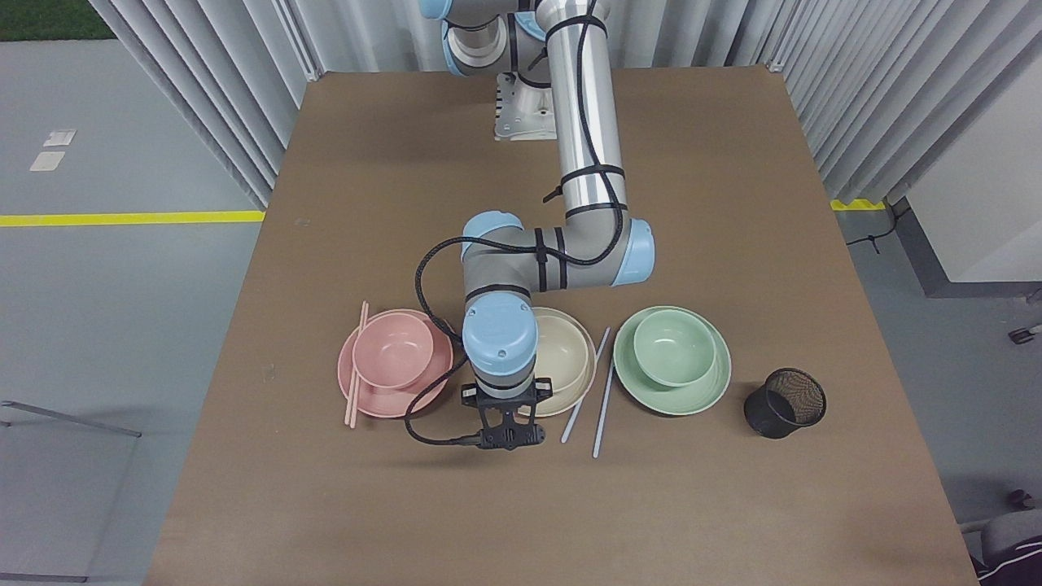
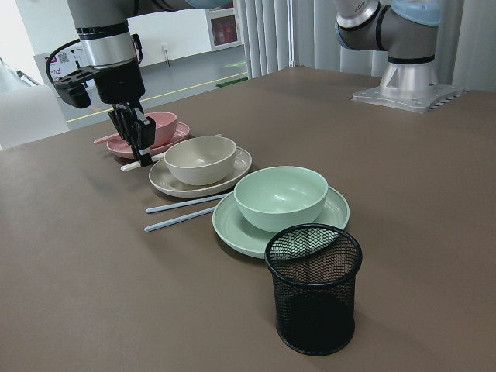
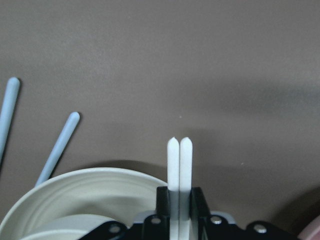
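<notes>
My gripper is shut on a pair of white chopsticks (image 3: 185, 160), held upright in the wrist view just beside the cream plate (image 3: 90, 185). The cream bowl (image 2: 200, 161) sits on that plate, partly hidden by my arm in the front view. On the left, pink chopsticks (image 1: 353, 391) lie on the pink plate (image 1: 386, 399) beside the pink bowl (image 1: 392, 347). Right of the cream set lie two light blue chopsticks (image 1: 603, 410), next to the green plate (image 1: 684, 399) with the green bowl (image 1: 674, 342) on it.
A black mesh cup (image 1: 784, 404) stands at the right. The front part of the table (image 1: 537, 518) is clear, as is the back area on both sides of my arm.
</notes>
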